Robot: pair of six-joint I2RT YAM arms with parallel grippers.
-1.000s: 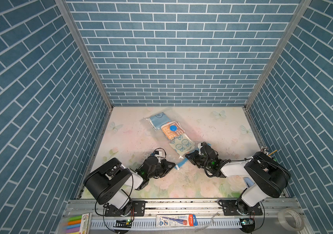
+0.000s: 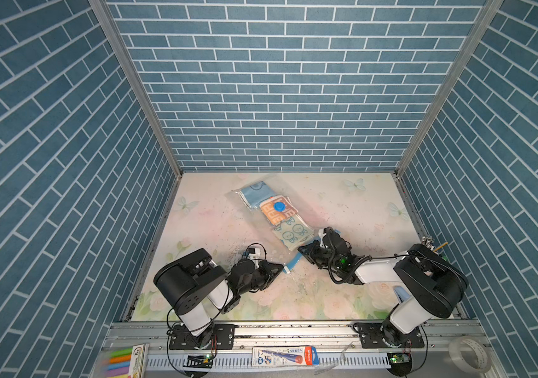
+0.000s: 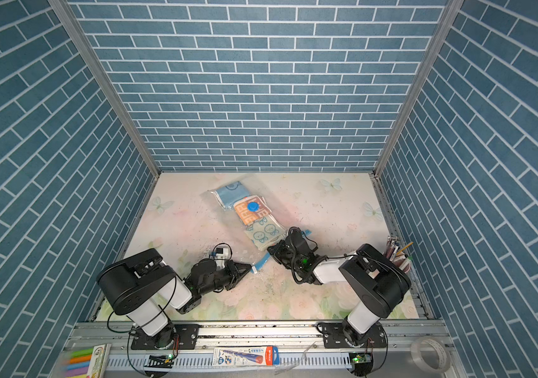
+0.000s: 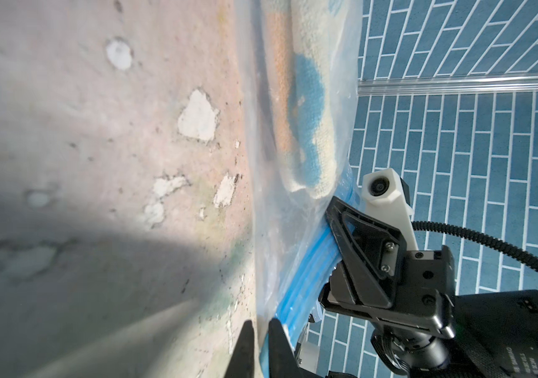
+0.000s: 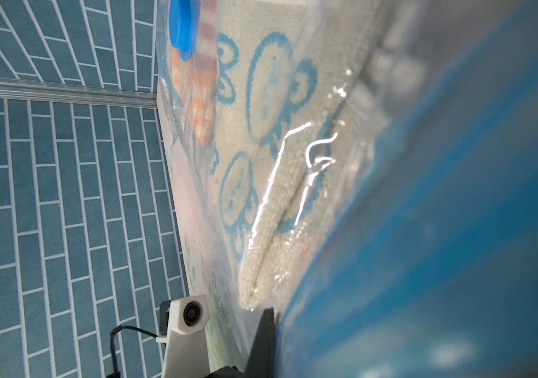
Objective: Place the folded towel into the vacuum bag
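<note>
A clear vacuum bag [image 2: 309,208] with a blue valve [image 2: 279,206] lies slanted on the table, holding folded towels: blue [image 2: 256,192], orange [image 2: 272,214] and cream with blue animals [image 2: 291,231]. At the bag's blue zipper strip [image 2: 294,259], my left gripper [image 2: 279,267] is shut at the left end, on the strip's edge as far as the left wrist view shows. My right gripper [image 2: 303,250] is shut further along the strip, beside the cream towel; whether plastic is between its fingers is hidden.
Pens [image 3: 401,252] stand at the table's right edge. The back right and left of the table [image 2: 205,226] are clear. Brick-patterned walls [image 2: 294,88] enclose three sides.
The left arm's elbow has moved up and right while its gripper stays at the strip's end. The right gripper has shifted very slightly toward the back left.
</note>
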